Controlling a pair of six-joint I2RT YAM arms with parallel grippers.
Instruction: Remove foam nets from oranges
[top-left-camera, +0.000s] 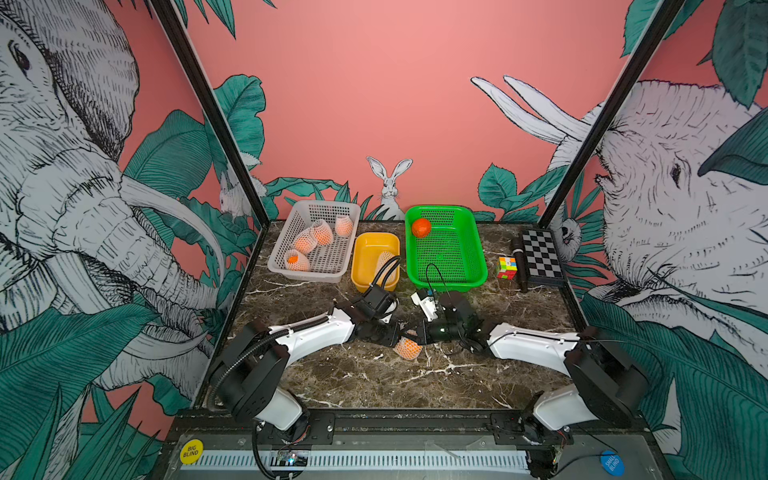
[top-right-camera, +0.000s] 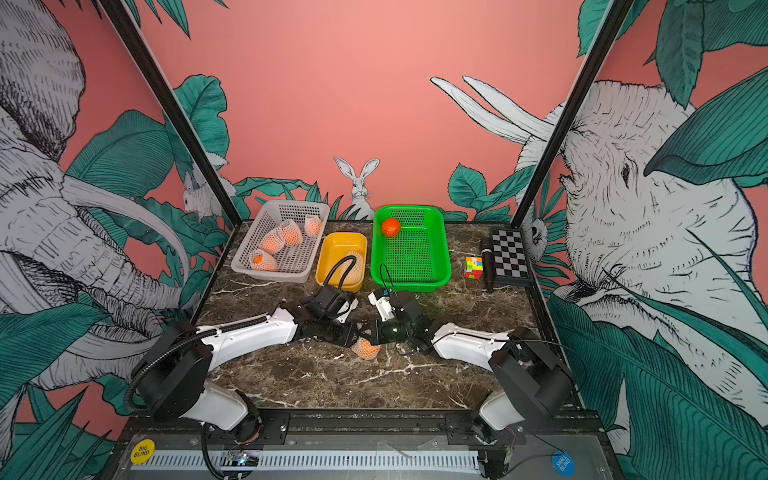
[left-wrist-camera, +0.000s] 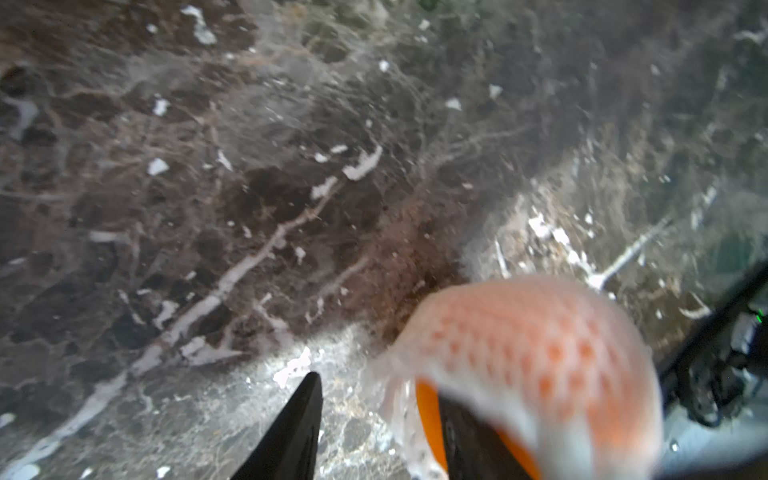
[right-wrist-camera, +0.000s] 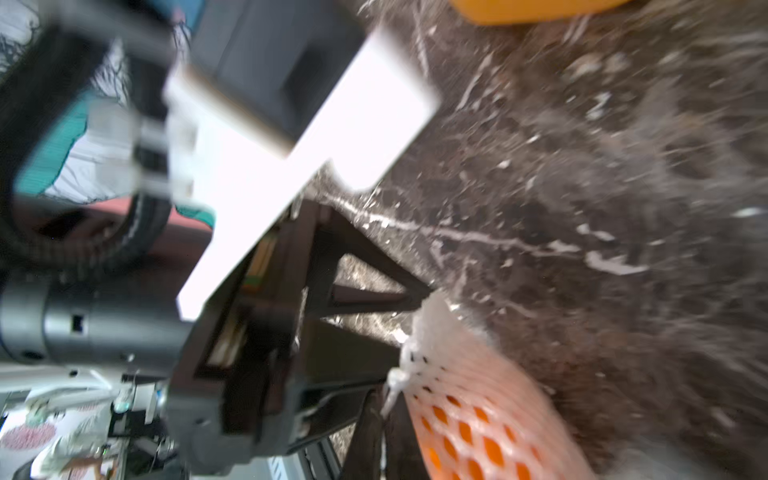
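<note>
An orange in a pale foam net (top-left-camera: 408, 348) lies on the marble table between the two arms. In the left wrist view its netting (left-wrist-camera: 528, 344) is pulled up on one side, baring some orange skin (left-wrist-camera: 430, 416). My left gripper is part open at the net's mouth; one finger stands over the bare skin, and a loose white flap of net hangs between the fingers. My right gripper is shut, its tips touching the net's white end (right-wrist-camera: 436, 324); whether foam is pinched there, I cannot tell.
Several netted oranges sit in the white basket (top-left-camera: 346, 260). The yellow bin (top-left-camera: 366, 244) holds a pale foam net, and the green basket (top-left-camera: 456, 248) a bare orange (top-left-camera: 421, 228). A colourful cube (top-left-camera: 507, 268) and a checkered board (top-left-camera: 541, 254) stand at right. The front table is clear.
</note>
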